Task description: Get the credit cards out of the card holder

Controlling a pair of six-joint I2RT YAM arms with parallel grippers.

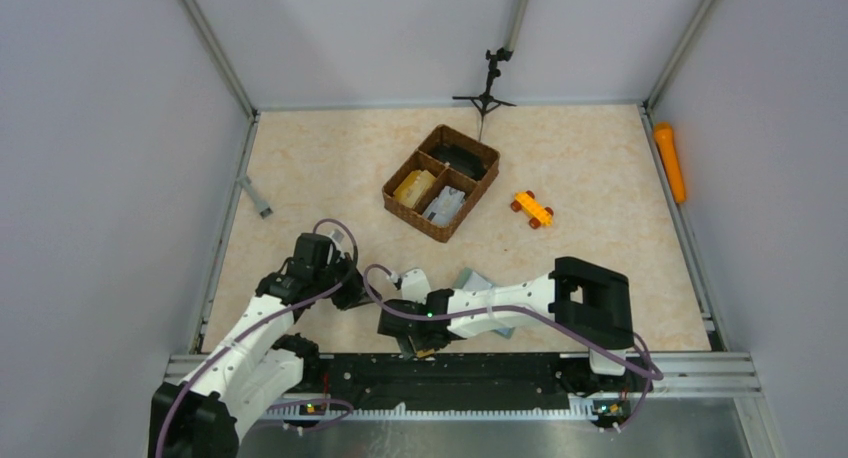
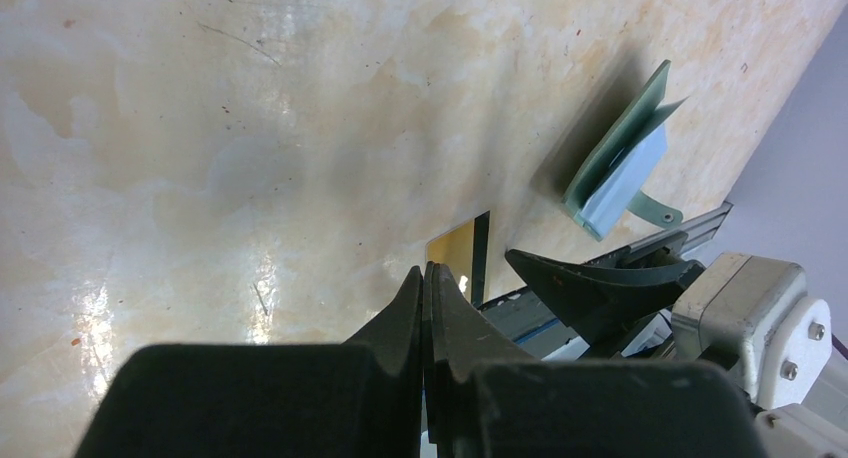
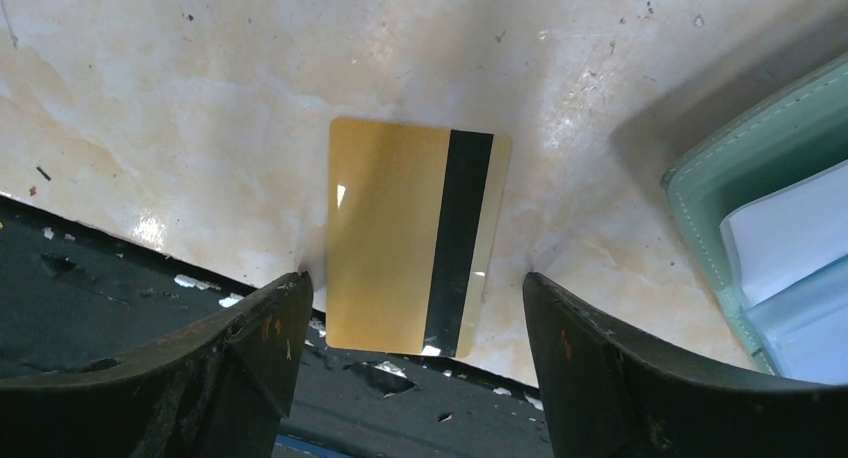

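A gold card with a black stripe lies flat at the table's front edge, its near end reaching over the dark border. My right gripper straddles it from above, part open, with a finger to each side and clear of the card. Right of it, the pale green card holder stands partly open on the table, light blue and white contents showing inside. My left gripper is shut, nothing visible between its fingers; it hangs over the table, left of the right arm in the top view.
A wicker basket with several items in its compartments stands behind the arms. A yellow toy car sits to its right. At the table's back left and right side lie a small grey object and a long orange one. The two grippers are close together.
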